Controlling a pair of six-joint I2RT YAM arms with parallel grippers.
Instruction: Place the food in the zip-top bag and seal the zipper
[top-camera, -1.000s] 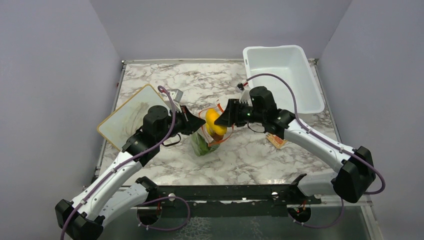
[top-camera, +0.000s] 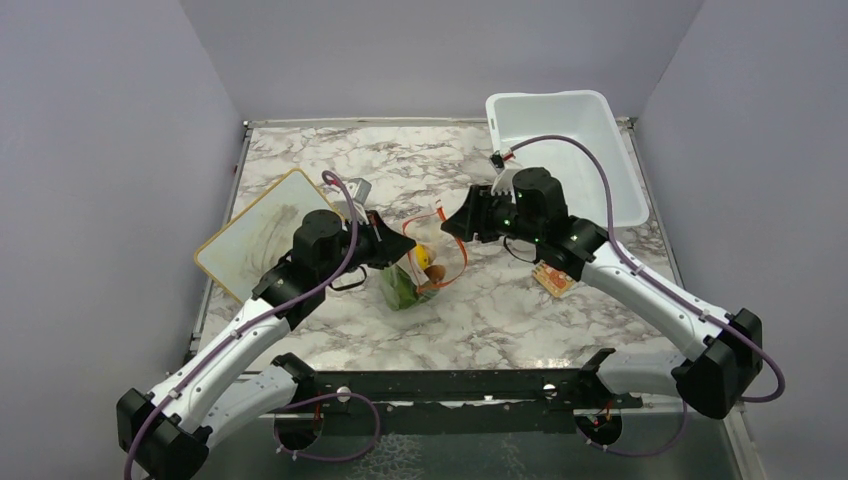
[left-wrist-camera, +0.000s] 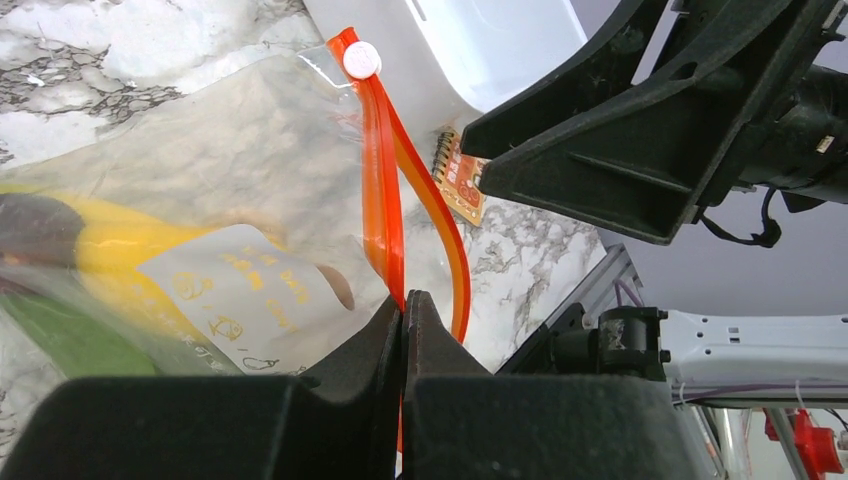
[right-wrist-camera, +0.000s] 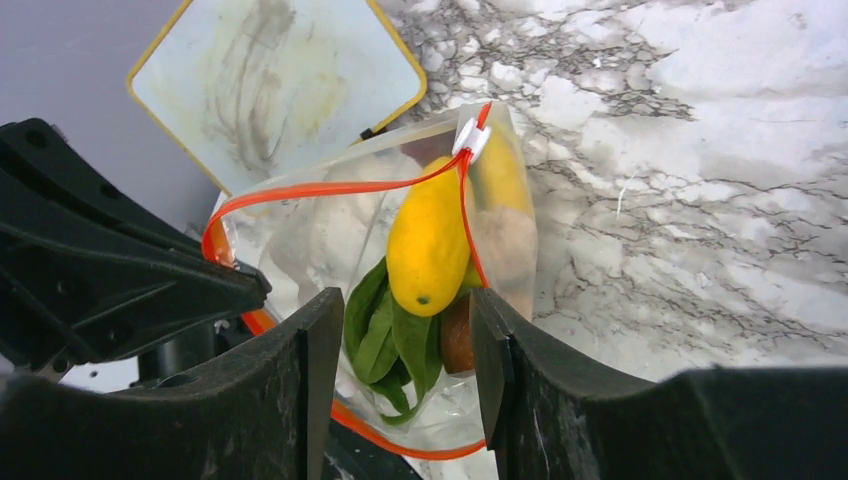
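Note:
The clear zip top bag (top-camera: 433, 228) with an orange zipper (left-wrist-camera: 382, 180) stands with its mouth spread toward the right arm. My left gripper is shut on one side of the bag's zipper edge. In the right wrist view, a yellow food piece (right-wrist-camera: 430, 240), green food (right-wrist-camera: 372, 335) and a brown round piece (right-wrist-camera: 458, 335) lie inside the bag. The white slider (right-wrist-camera: 472, 138) sits at one end of the zipper. My right gripper (top-camera: 447, 226) is part open just outside the mouth, nothing between its fingers.
An empty white bin (top-camera: 560, 135) stands at the back right. A white board with a yellow edge (top-camera: 262, 225) lies at the left. A small orange notebook (top-camera: 553, 280) lies beneath the right arm. The table front is clear.
The yellow piece, held by my right gripper at the mouth earlier, now lies in the bag. My right gripper has let it go and backed off to the right. The left arm barely moved.

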